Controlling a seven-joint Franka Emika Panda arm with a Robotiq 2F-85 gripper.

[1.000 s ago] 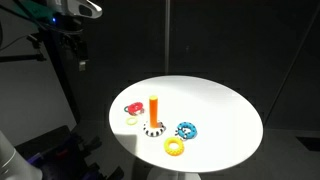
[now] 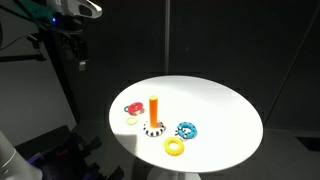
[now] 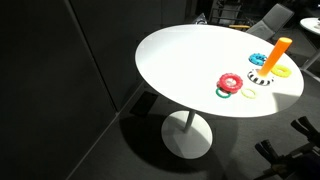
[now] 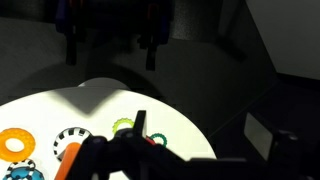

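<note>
An orange post (image 2: 154,110) stands upright on the white round table (image 2: 215,105), with a black-and-white ring (image 2: 154,129) around its foot. To its right in exterior view 1 lie a blue ring (image 2: 187,130) and a yellow ring (image 2: 174,146). On its other side are a red ring (image 3: 231,83), a dark green ring (image 3: 222,93) touching it, and a thin yellow-green ring (image 3: 249,93). High above the floor, off the table's side, my gripper is open with nothing between its fingers. Its dark fingers partly cover the red ring in the wrist view.
Much of the tabletop (image 3: 190,55) is bare on the side away from the rings. A central pedestal (image 3: 187,134) holds up the table. Black feet (image 2: 92,142) of the arm's stand rest on the floor nearby.
</note>
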